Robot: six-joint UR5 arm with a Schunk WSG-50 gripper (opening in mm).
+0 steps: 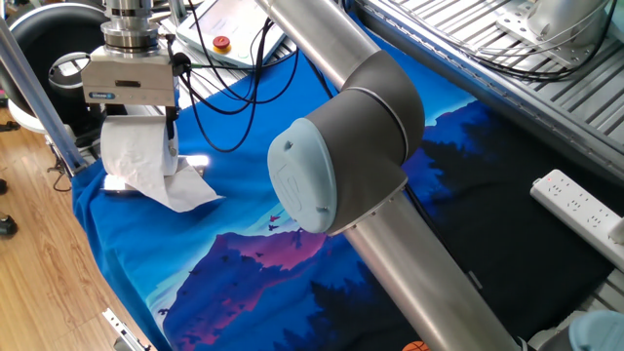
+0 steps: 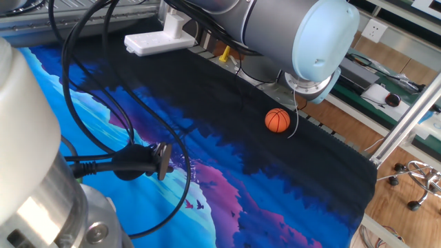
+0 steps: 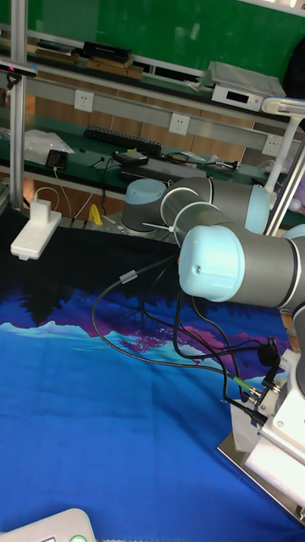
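Observation:
A white paper roll [image 1: 134, 154] is directly under my gripper [image 1: 136, 122] at the left of exterior view 1, with a loose sheet [image 1: 190, 191] trailing to the right. One dark finger [image 1: 172, 124] reaches down beside the roll's right end; the other is hard to make out. Whether the fingers press on the roll cannot be told. A shiny flat plate [image 1: 115, 183] shows below the roll. In exterior view 3 the roll [image 3: 278, 462] appears at the lower right, under the gripper body, above the plate's metal edge [image 3: 241, 465].
On the dark end of the printed cloth lies a small orange basketball [image 2: 277, 120]. A white power strip [image 2: 157, 43] rests at the cloth's edge. Black cables [image 3: 135, 348] loop from the arm over the cloth. The control pendant [image 1: 234, 29] with its red button is behind. Much of the blue cloth [image 3: 117, 434] is bare.

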